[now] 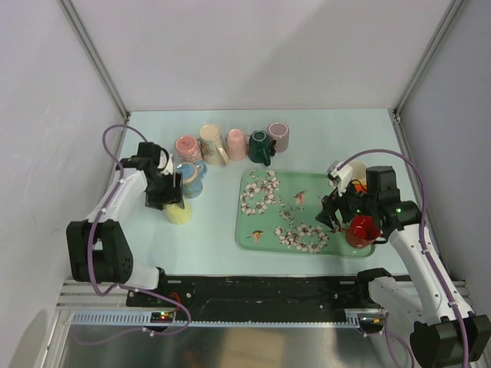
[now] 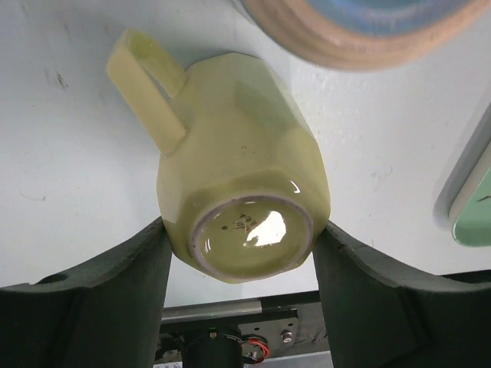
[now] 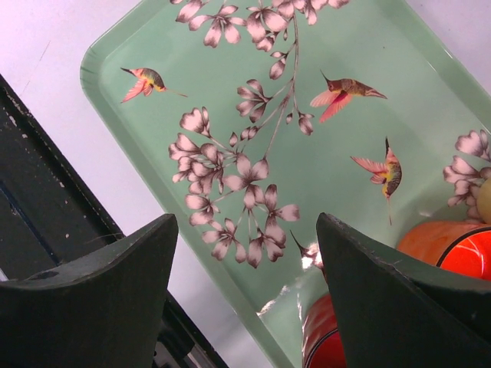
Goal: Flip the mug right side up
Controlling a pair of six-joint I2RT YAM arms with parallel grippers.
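A pale yellow mug [image 1: 178,212] is on the left of the table; in the left wrist view the mug [image 2: 242,138] is tilted on its side, base toward the camera, handle to the upper left. My left gripper is shut on it at the base end. A blue mug [image 1: 192,181] stands just behind it. My right gripper [image 1: 333,215] stands open over the right side of the green tray [image 3: 115,115], with nothing between its fingers.
Several pink, cream, green and mauve mugs [image 1: 237,146] line the back. Red and orange mugs [image 3: 453,245] sit on the tray's right. The front left of the table is clear.
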